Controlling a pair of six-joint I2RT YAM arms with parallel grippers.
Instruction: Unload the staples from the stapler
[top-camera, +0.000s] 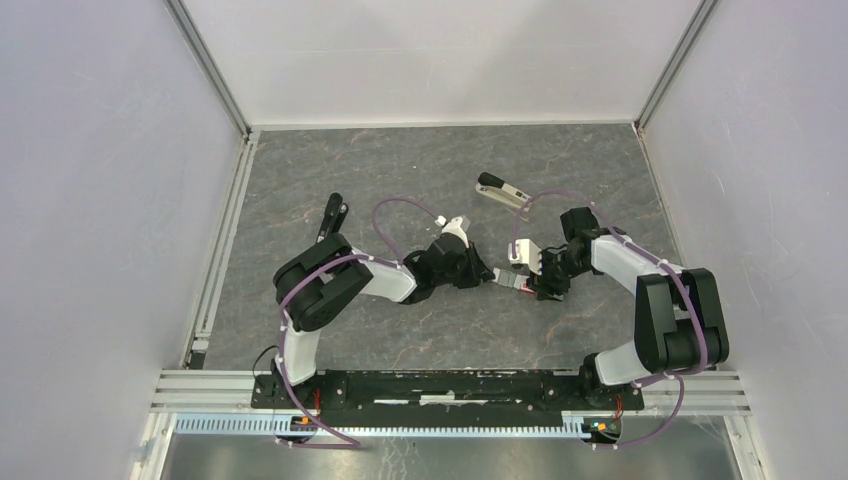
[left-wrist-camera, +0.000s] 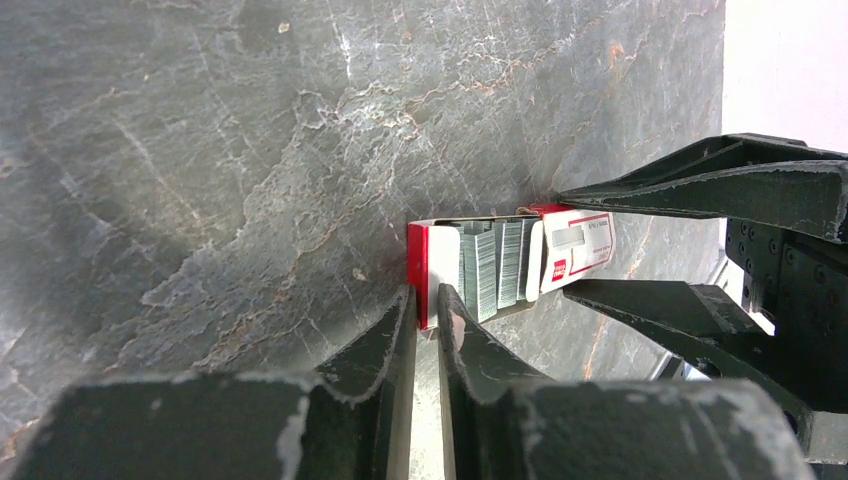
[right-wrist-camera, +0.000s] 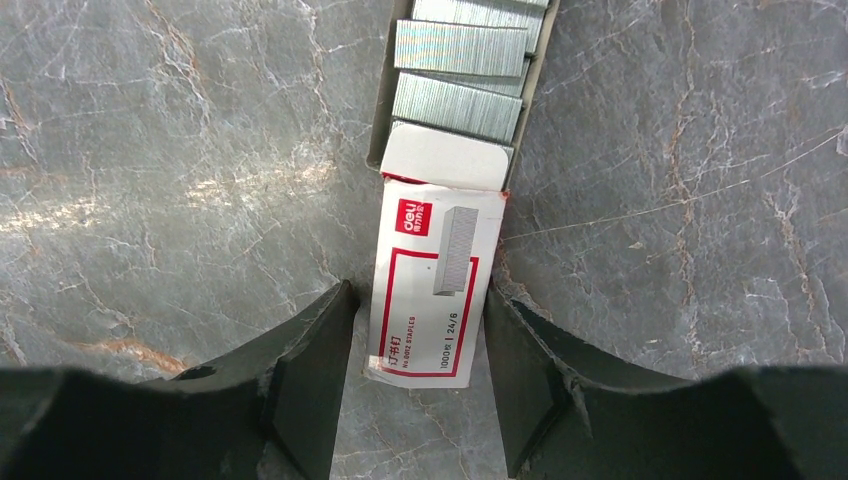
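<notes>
A white and red staple box lies on the table between my two grippers, its tray pulled partly out of the sleeve. Rows of grey staples fill the exposed tray. In the left wrist view, my left gripper is shut on the red and white end of the tray. My right gripper stands open around the printed sleeve; its left finger shows a small gap from the sleeve, the right one is at the edge. Behind the box, the black and white stapler lies apart from both arms.
A black object lies at the left, partly behind the left arm. Purple tubing loops above the right arm. Most of the grey table at the back and front is bare.
</notes>
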